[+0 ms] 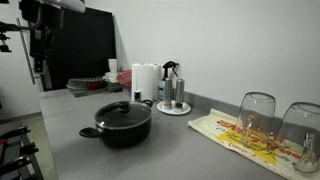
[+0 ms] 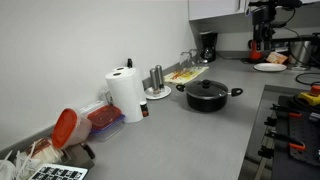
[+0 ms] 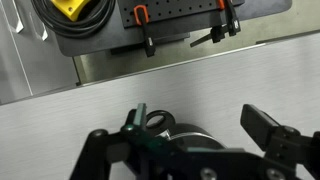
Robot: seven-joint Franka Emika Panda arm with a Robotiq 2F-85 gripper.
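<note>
A black pot with a glass lid (image 1: 124,118) stands on the grey table; its two side handles and lid knob show. The second exterior view also has the lidded pot (image 2: 207,92), near the middle of the table. My gripper (image 1: 39,67) hangs high at the left in the first exterior view, well clear of the pot. In the wrist view the gripper is open, with its two black fingers spread wide. Below it, a handle and part of the pot's rim (image 3: 182,130) show, while the gripper body hides the rest.
Two upside-down glasses (image 1: 256,114) rest on a yellow patterned cloth (image 1: 225,131). Shakers stand on a white plate (image 1: 174,108), with a spray bottle behind it, near white paper rolls (image 1: 146,80). Plastic tubs (image 2: 70,128) and a dish rack crowd one end. The table's front is clear.
</note>
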